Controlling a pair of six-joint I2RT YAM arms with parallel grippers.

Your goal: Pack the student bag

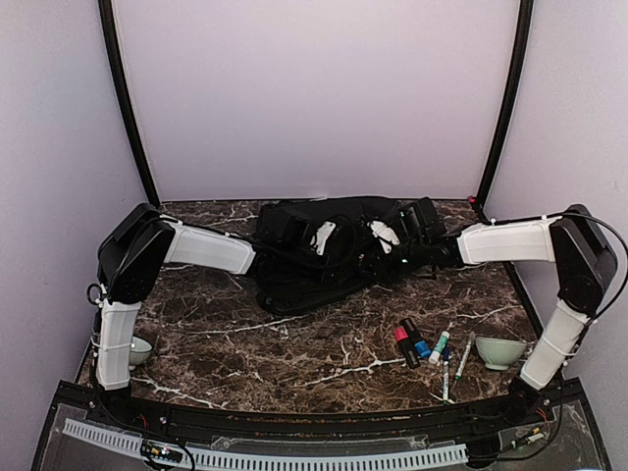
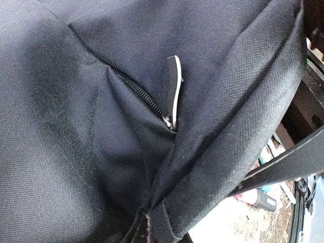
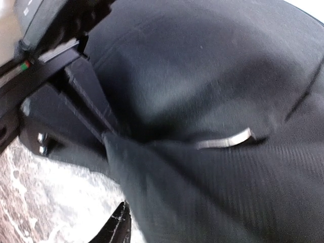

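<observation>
A black bag (image 1: 294, 294) lies at the back of the table, both grippers at it. My left gripper (image 1: 329, 255) is shut on the bag's fabric, bunched at the bottom of the left wrist view. Above that, a zipper (image 2: 131, 86) ends in a pull tab (image 2: 174, 91). My right gripper (image 1: 378, 250) is at the bag's right part; in the right wrist view fabric covers much of it, and it stands open. A light strip (image 3: 225, 139), likely the tab, shows there too.
Several markers (image 1: 404, 343) lie at the front right beside a pale green bowl (image 1: 500, 353). Another bowl (image 1: 139, 353) is at the front left, partly hidden by the left arm. The front middle of the table is clear.
</observation>
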